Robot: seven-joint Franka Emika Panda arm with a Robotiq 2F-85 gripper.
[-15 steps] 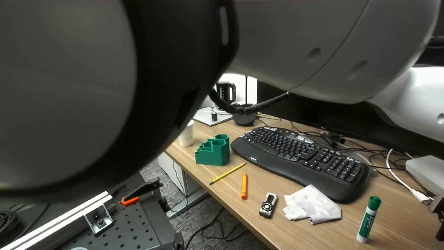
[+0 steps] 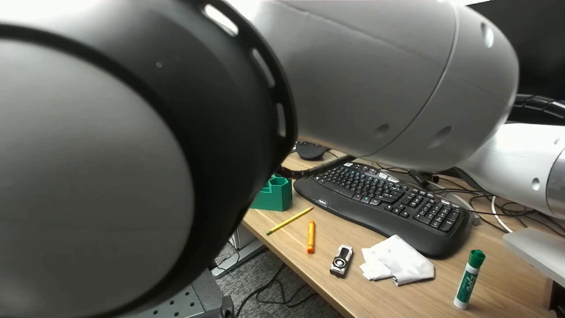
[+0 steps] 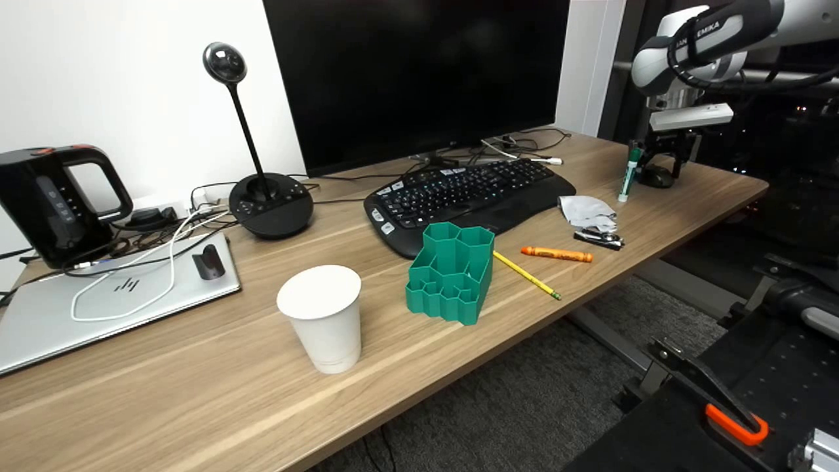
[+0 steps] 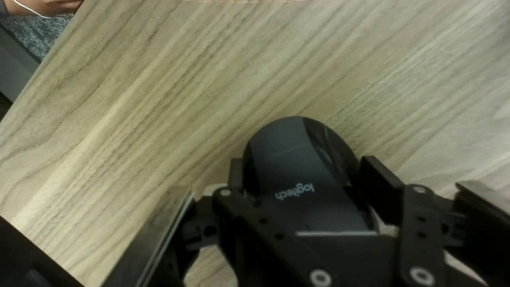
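Note:
A black Logitech mouse (image 4: 296, 162) lies on the wooden desk between the two fingers of my gripper in the wrist view. One finger (image 4: 235, 174) stands along its left side and the other along its right, both very close to it. The fingers are apart by about the mouse's width; whether they press on it does not show. In exterior view 2 the gripper (image 3: 668, 149) is low over the mouse (image 3: 657, 177) near the desk's far right end. Exterior view 1 does not show the mouse.
A green marker (image 3: 628, 174) stands upright close beside the gripper. Near it lie a white cloth (image 3: 586, 211), a keyboard (image 3: 472, 196), an orange crayon (image 3: 556, 254) and a pencil (image 3: 527, 275). A green organizer (image 3: 452, 275) and white cup (image 3: 326, 322) stand farther off. A person's hand (image 4: 48, 5) shows beyond the desk edge.
The arm has shifted in exterior view 1, its wrist end coming lower at the right. It now hides the cup and a small part of the organizer. The objects on the desk have not visibly moved.

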